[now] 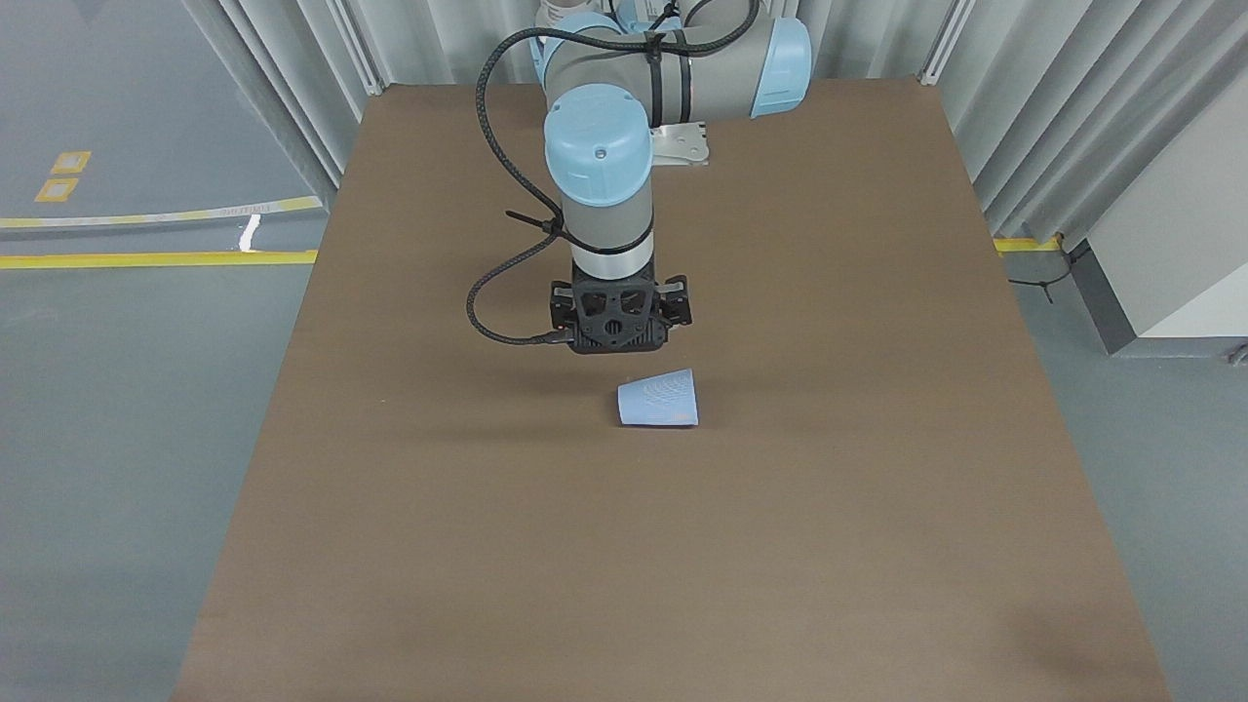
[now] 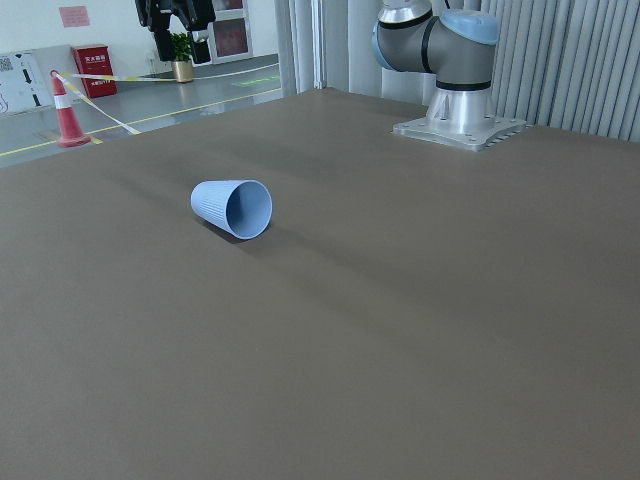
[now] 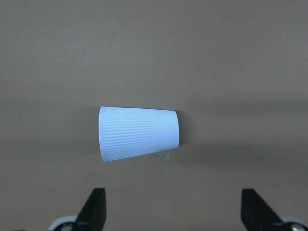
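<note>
A light blue ribbed cup point(image 1: 657, 399) lies on its side on the brown table, a little in front of the gripper point(image 1: 620, 328) in the front view. In the left view its open mouth faces the camera side point(image 2: 230, 208), and the black gripper point(image 2: 177, 45) hangs in the air above and beyond it. In the wrist view the cup point(image 3: 138, 133) lies between and ahead of the two black fingertips point(image 3: 173, 208), which stand wide apart with nothing between them.
The table point(image 1: 667, 550) is otherwise bare, with wide free room around the cup. The arm's base plate point(image 2: 420, 131) sits at the table's back. Curtains, a traffic cone point(image 2: 68, 120) and floor tape lie beyond the table.
</note>
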